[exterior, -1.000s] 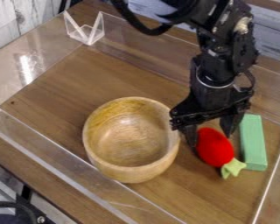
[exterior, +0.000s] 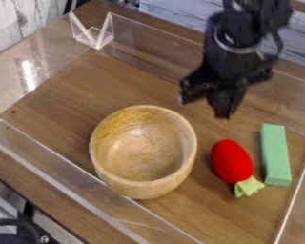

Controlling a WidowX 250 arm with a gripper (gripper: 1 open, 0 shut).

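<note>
A red vegetable (exterior: 232,162) with a pale green top lies on the wooden surface, right of a wooden bowl (exterior: 142,152). A green block (exterior: 274,154) sits to its right. The black gripper (exterior: 227,95) is raised above and behind these things, blurred; nothing shows between its fingers, but whether they are shut is unclear.
Clear plastic walls edge the wooden surface (exterior: 79,100). A small clear holder (exterior: 94,30) stands at the back left. The left and middle back of the surface are otherwise bare.
The gripper has risen up and back, away from the red vegetable, which remains lying beside the bowl.
</note>
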